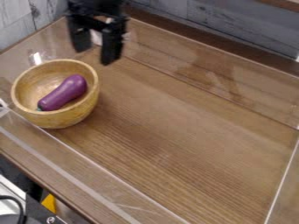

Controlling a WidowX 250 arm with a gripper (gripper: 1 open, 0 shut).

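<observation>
My gripper (89, 39) is at the upper left, its dark body blurred, with its fingers open above and just behind the bowl. A purple eggplant (63, 93) lies inside a round wooden bowl (89, 112) at the left. Nothing shows clearly between the fingers.
The wide wooden table top (187, 140) is clear across the middle and right. A small white object at the back left is partly hidden behind the arm. Dark cables and a bit of yellow show beyond the table's lower left edge.
</observation>
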